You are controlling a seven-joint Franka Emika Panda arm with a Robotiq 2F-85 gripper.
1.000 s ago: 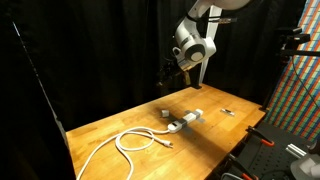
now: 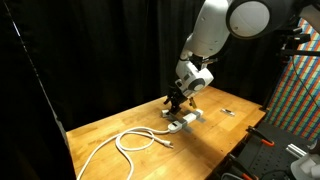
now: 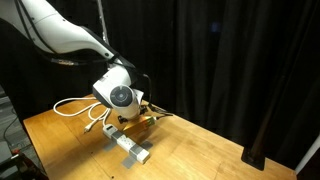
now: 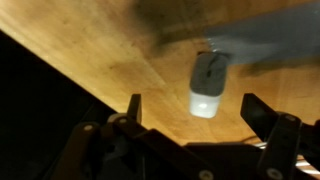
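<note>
My gripper is open above the wooden table, its two dark fingers apart. Between and ahead of them in the wrist view lies a small object with a grey body and a white end (image 4: 206, 84). A flat grey piece (image 4: 268, 36) adjoins its upper end; whether they are joined, I cannot tell. From outside, the gripper (image 2: 174, 106) hangs low over the tabletop, just behind the white power strip (image 2: 187, 121). The arm largely hides the small object in the second exterior view. In the second exterior view, the power strip (image 3: 128, 146) lies in front of the gripper (image 3: 132, 119).
A white cable (image 2: 128, 149) loops across the table's left part, its plug near the power strip. Small items (image 2: 227, 112) rest on the right side. Black curtains (image 2: 110, 50) hang behind. Bare tabletop (image 3: 195, 150) spreads out right of the strip in the second exterior view.
The arm has come down from well above the table, and the gripper is now close over the spot behind the power strip. Strip and cable have stayed put.
</note>
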